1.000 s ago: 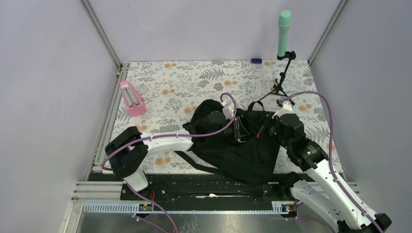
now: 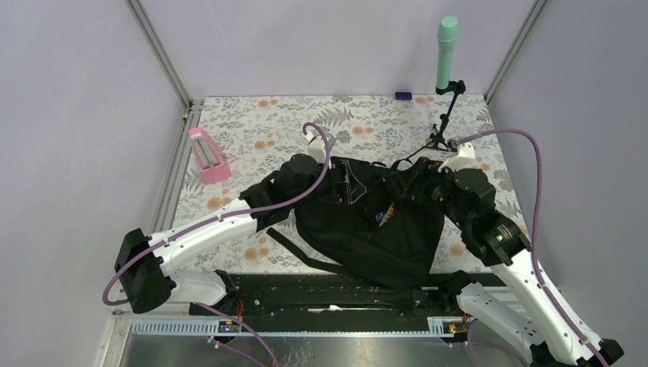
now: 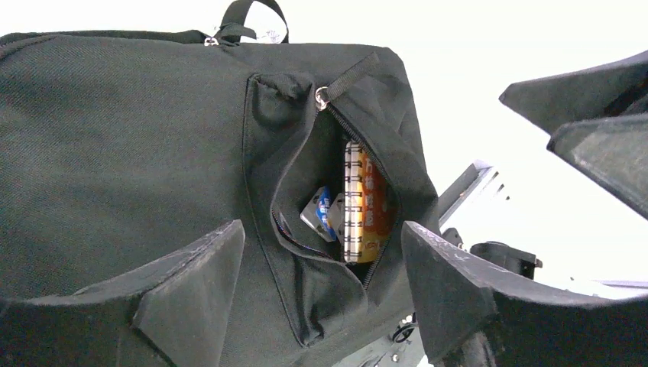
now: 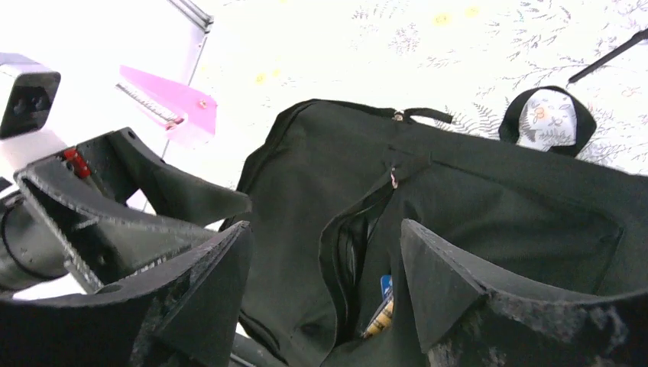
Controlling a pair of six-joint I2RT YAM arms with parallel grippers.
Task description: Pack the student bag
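Observation:
A black bag [image 2: 367, 245] lies on the table, its front pocket unzipped and gaping. Inside that pocket an orange spiral notebook [image 3: 368, 206] and a small blue-and-white item [image 3: 321, 210] show in the left wrist view. The zipper pull [image 3: 322, 97] sits at the pocket's upper end. My left gripper is open over the pocket, nothing between its fingers. On the bag's right side my right gripper also stands open and empty, with the notebook [image 4: 380, 317] partly hidden behind one finger. Left of the bag stands a pink case [image 2: 208, 156] with pale sticks in it.
A mint-green cylinder on a black tripod [image 2: 443, 122] stands at the back right, and a small dark blue block [image 2: 403, 96] lies at the back edge. The bag's strap [image 2: 298, 252] trails to the left. Table space behind the bag is free.
My left gripper has drawn back to the left, away from the right one, uncovering the pocket and the notebook. The right arm has shifted slightly right.

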